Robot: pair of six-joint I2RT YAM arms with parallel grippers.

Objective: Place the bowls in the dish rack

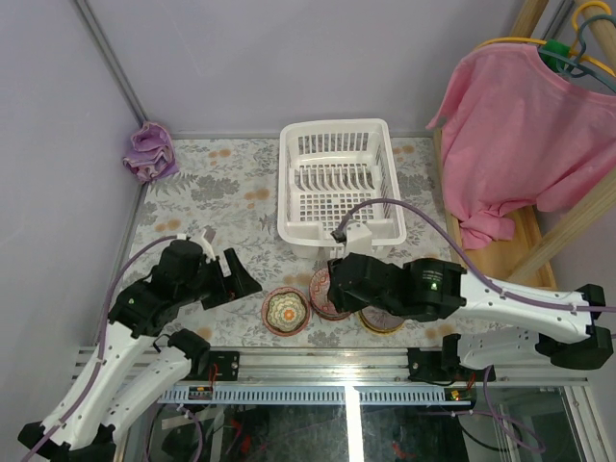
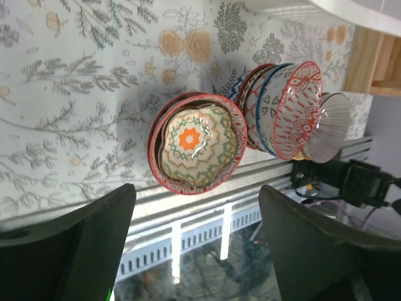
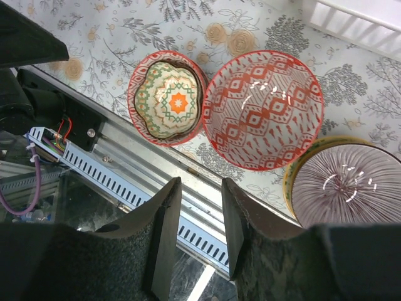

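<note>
A white dish rack (image 1: 337, 130) stands empty at the back middle. Three bowl stacks line the front edge: a flower-patterned stack (image 1: 286, 312), red-patterned bowls (image 3: 263, 110) in the middle, and dark-lined bowls (image 3: 348, 185) at right. My left gripper (image 1: 241, 274) hangs just left of and above the flower stack, open with nothing between its fingers, as the left wrist view shows. My right gripper is over the bowls, fingertips a little apart with nothing between; in the top view the arm hides its tips.
A pink shirt (image 1: 520, 135) hangs on a wooden stand at the right. A purple cloth (image 1: 149, 149) lies at the back left. The counter left of the rack is clear; its front edge has a metal rail (image 1: 298, 356).
</note>
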